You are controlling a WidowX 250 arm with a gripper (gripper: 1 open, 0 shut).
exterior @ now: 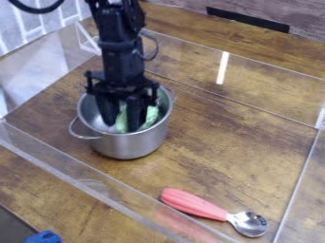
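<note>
A steel pot (127,140) with side handles stands on the wooden table at the left middle. A green object (150,118) is partly visible inside it. My black gripper (122,109) hangs from above at the pot's mouth, its fingers over and partly within the pot. The green object is partly behind the fingers, and I cannot tell whether they touch it or how far apart they stand.
A spoon (203,207) with a pink handle lies at the front right. A blue item (42,236) is at the lower-left corner. Clear panels border the table. The table's right middle (241,133) is bare.
</note>
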